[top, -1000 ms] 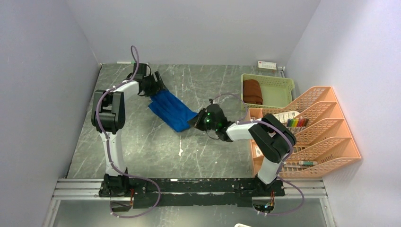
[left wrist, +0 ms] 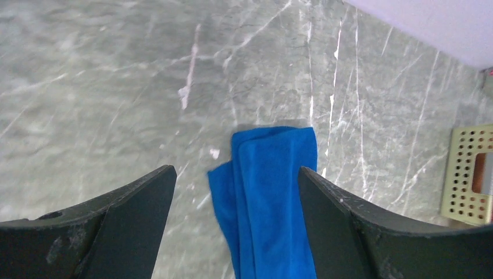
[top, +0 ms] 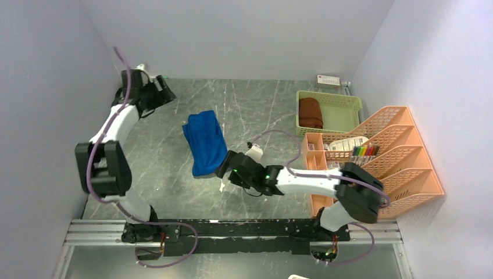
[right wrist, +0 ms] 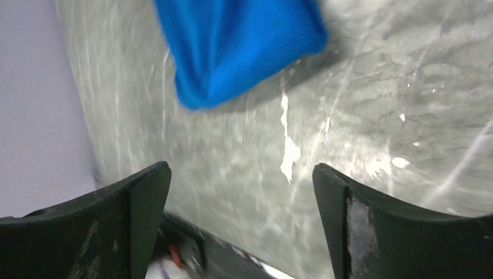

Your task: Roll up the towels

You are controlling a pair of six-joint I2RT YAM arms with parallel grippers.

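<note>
A blue towel [top: 206, 142], folded into a long strip, lies on the grey marbled table left of the middle. Its far end, with uneven layers, shows in the left wrist view as blue cloth [left wrist: 270, 174]; the near end [right wrist: 244, 52] is at the top of the right wrist view. My left gripper [top: 170, 88] is open, up and to the left of the towel's far end, apart from it. Close to the towel's near right corner, my right gripper [top: 225, 172] stands open with nothing between its fingers. A rolled brown towel [top: 310, 113] rests inside the green basket.
The green basket [top: 343, 111] stands at the back right. An orange organizer [top: 401, 174] with pens fills the right side, partly behind the right arm. Bare table lies between towel and basket, and to the towel's left.
The towel's near end has swung left toward the front, so the strip now runs nearly straight. My left gripper has left the far end, moving left. My right gripper moved slightly left, off the cloth.
</note>
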